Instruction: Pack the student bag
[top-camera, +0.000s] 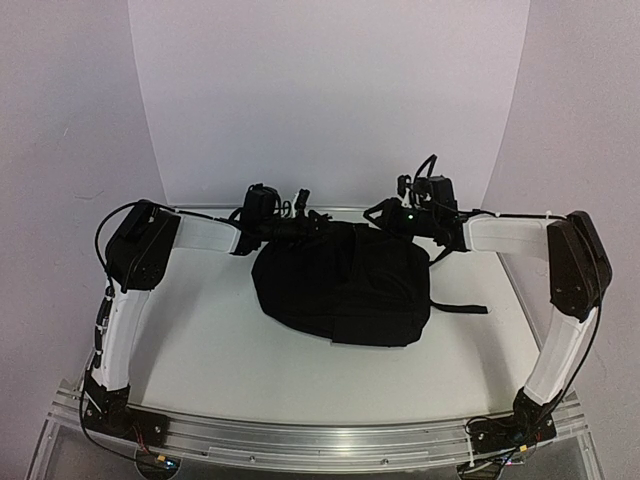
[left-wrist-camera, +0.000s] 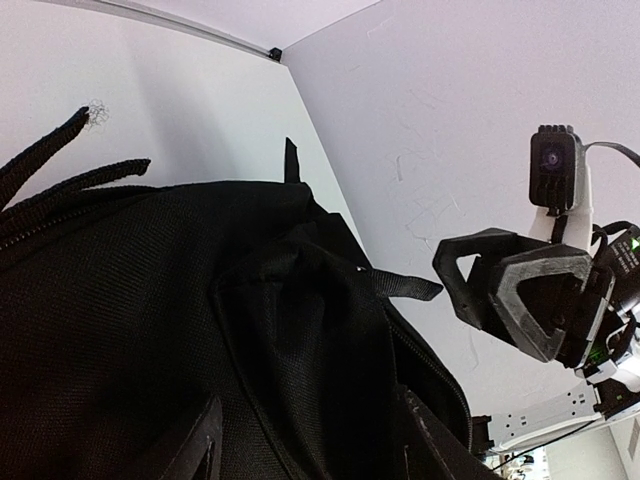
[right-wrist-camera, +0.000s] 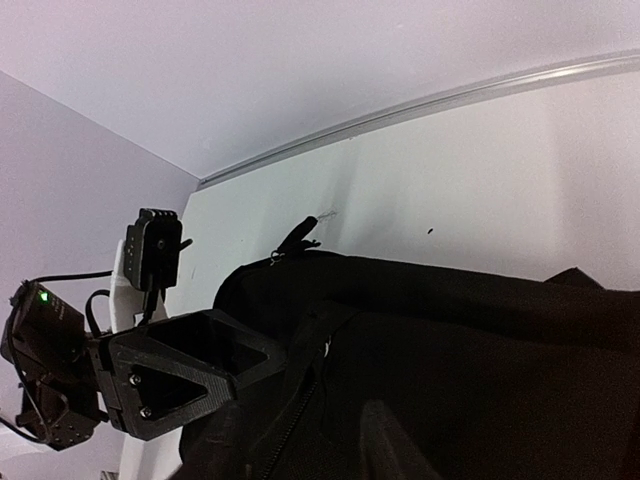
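Observation:
A black bag (top-camera: 345, 285) lies on the white table, its upper edge toward the back. My left gripper (top-camera: 318, 222) is at the left part of that upper edge. In the left wrist view its fingers (left-wrist-camera: 200, 440) are spread over the dark fabric, which shows between them. My right gripper (top-camera: 380, 213) stands open at the right part of the same edge, its tips apart. A black strap end (left-wrist-camera: 405, 285) sticks out from the bag toward it. In the right wrist view a zip (right-wrist-camera: 290, 430) runs down the fabric near the left gripper's tips. The bag's inside is hidden.
A loose strap (top-camera: 460, 308) lies to the right of the bag. The white table (top-camera: 250, 380) is otherwise clear in front and at both sides. Walls (top-camera: 330, 100) close in the back and sides, and a metal rail (top-camera: 320, 450) runs along the front.

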